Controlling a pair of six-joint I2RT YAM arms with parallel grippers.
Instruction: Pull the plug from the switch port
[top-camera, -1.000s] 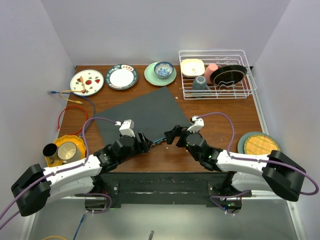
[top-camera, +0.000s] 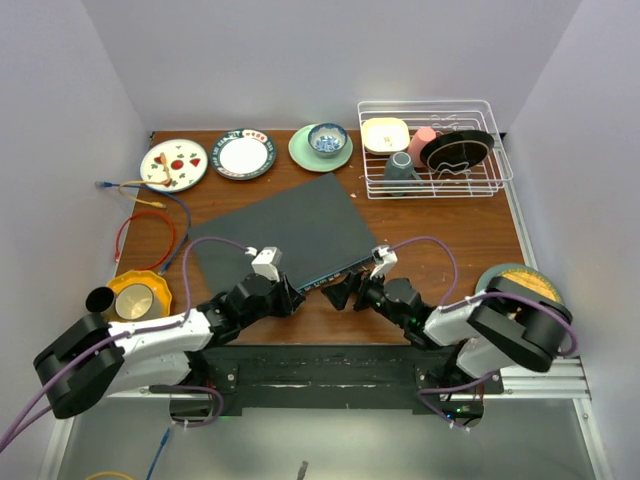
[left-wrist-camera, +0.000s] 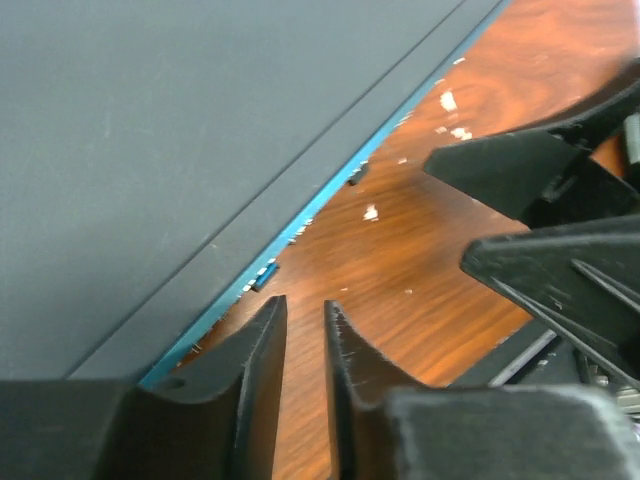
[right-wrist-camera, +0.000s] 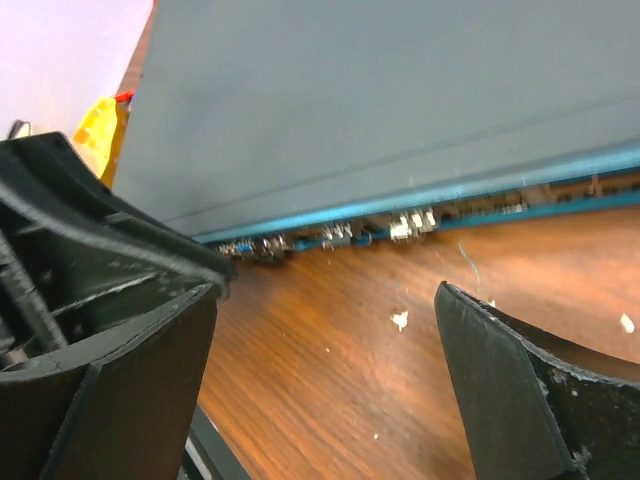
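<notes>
The dark grey switch lies on the table with its blue-edged port strip toward the arms; a small blue piece sits at one port in the left wrist view. My left gripper is at that strip, fingertips close together with a narrow gap and nothing visible between them. My right gripper stands beside it to the right, open and empty, its fingers framing bare wood below the ports in the right wrist view. Whether a plug is in a port is too small to tell for certain.
Plates, a dish rack and loose cables lie at the back and left. A yellow dish with cups is at the left, a lattice-topped pie on a round plate at the right.
My right gripper has moved down toward the front edge of the switch, its arm shifting with it. My left gripper has shifted slightly, its wrist housing moving right.
</notes>
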